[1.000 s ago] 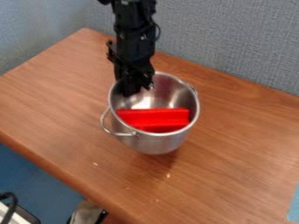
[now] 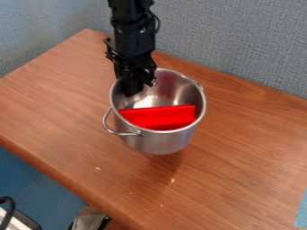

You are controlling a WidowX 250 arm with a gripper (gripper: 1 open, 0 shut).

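Note:
A steel pot [image 2: 180,135] with side handles holds a red object [image 2: 160,117] lying across its inside. My black gripper [image 2: 132,83] reaches down from the top to the pot's back left rim, its tips partly hidden at the rim. It looks shut; whether the thin rim sits between its fingers is hard to tell.
The wooden table [image 2: 246,171] is clear around the pot. A grey padded wall [image 2: 240,45] runs behind it. At the lower left are the table's edge and some blurred equipment.
The pot and gripper have risen slightly since about a second ago.

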